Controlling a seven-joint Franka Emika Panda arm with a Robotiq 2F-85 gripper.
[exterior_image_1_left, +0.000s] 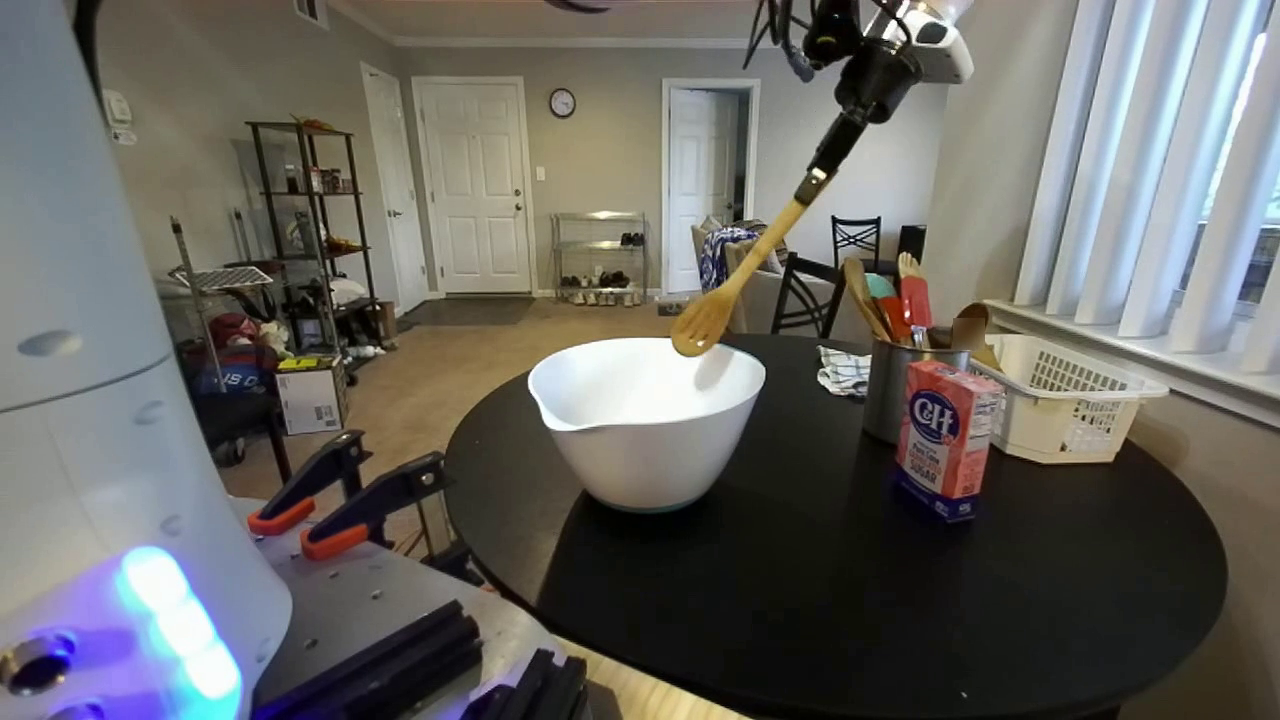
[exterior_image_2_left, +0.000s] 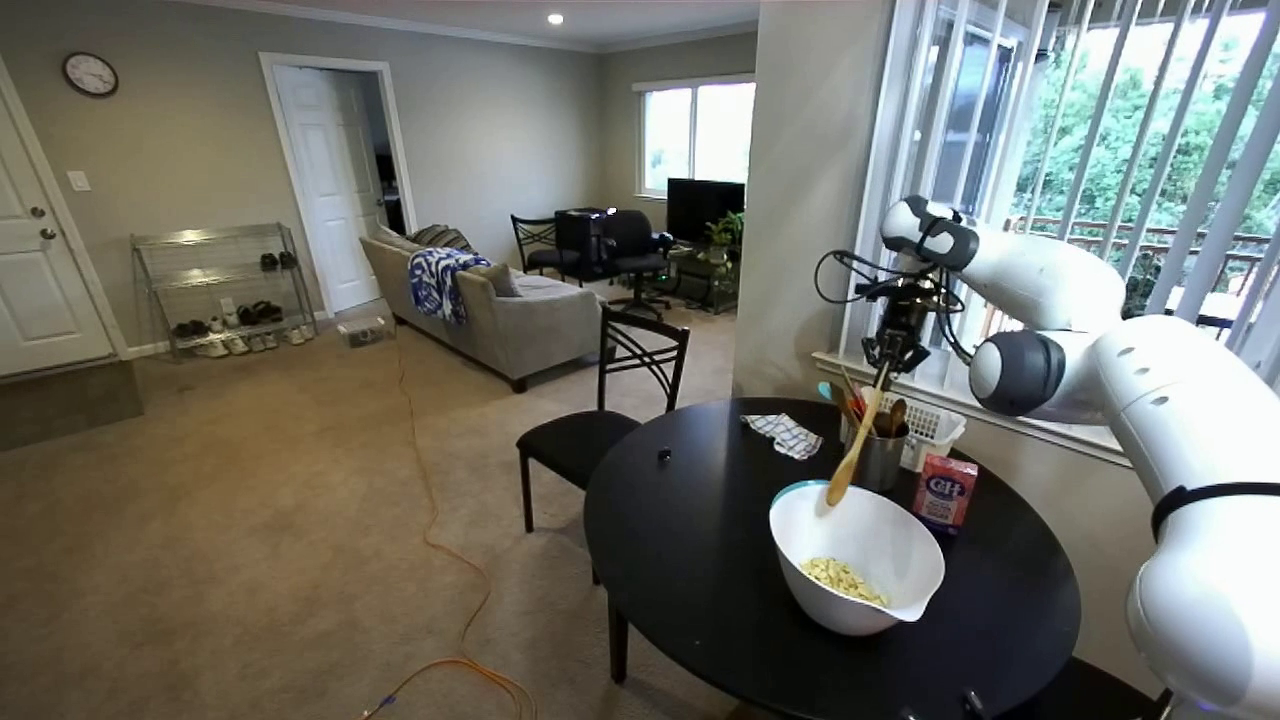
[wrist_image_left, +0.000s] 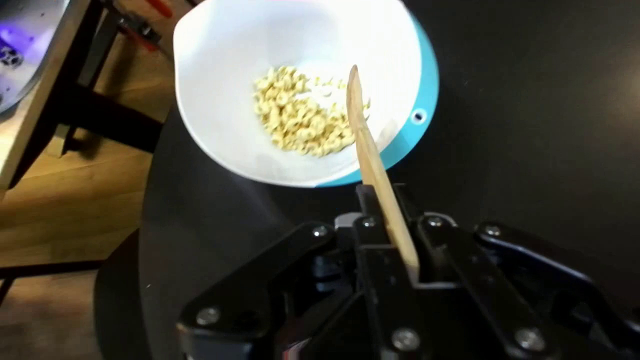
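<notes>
A slotted wooden spoon slants down to the left from my gripper, which is shut on its handle. The spoon's head overlaps the far right rim of a white mixing bowl in exterior view 1. From exterior view 2 the spoon reaches the bowl's back rim; whether it touches cannot be told. Pale ring-shaped pieces lie at the bottom of the bowl in the wrist view. There the spoon shows edge-on between my fingers, its tip above the bowl's interior.
On the round black table, a pink sugar box stands before a metal utensil holder. Behind are a white basket and a checked cloth. The table's front is clear.
</notes>
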